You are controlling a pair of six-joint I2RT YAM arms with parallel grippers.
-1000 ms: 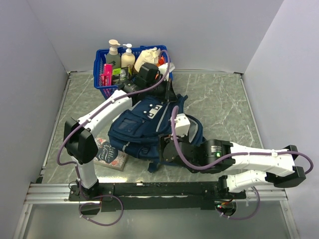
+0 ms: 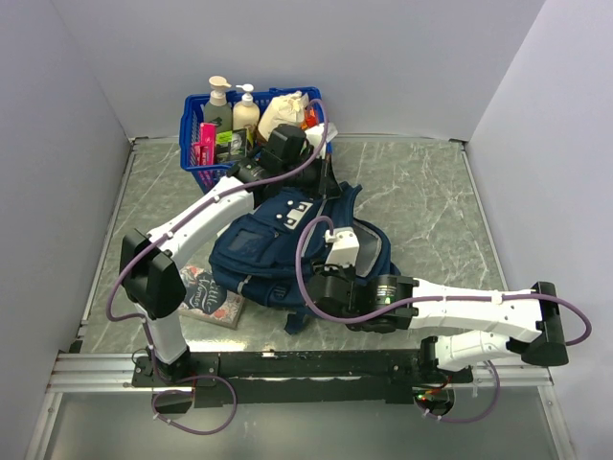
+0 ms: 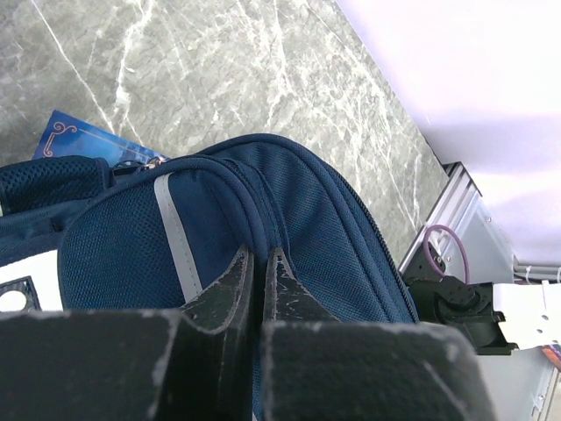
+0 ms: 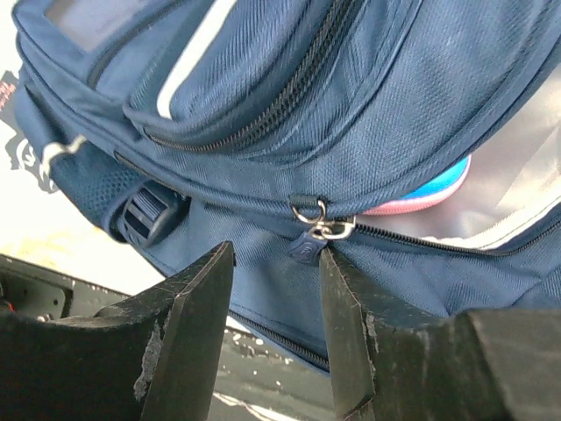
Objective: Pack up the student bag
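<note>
A navy backpack (image 2: 268, 240) lies mid-table. In the left wrist view my left gripper is shut on the bag's fabric edge (image 3: 250, 206) at its upper part. My right gripper is at the bag's zipper pull (image 4: 311, 237) in the right wrist view, fingers apart around it, the pull against the right finger. A pink and blue item (image 4: 429, 193) shows inside the opened zipper.
A blue basket (image 2: 192, 125) with bottles and packets stands at the back left. A patterned book (image 2: 211, 302) lies left of the bag. The table's right side (image 2: 431, 211) is clear. Walls enclose the table.
The right arm has shifted, its gripper end moving down and its forearm shifting to the left. The left arm and bag are nearly unchanged.
</note>
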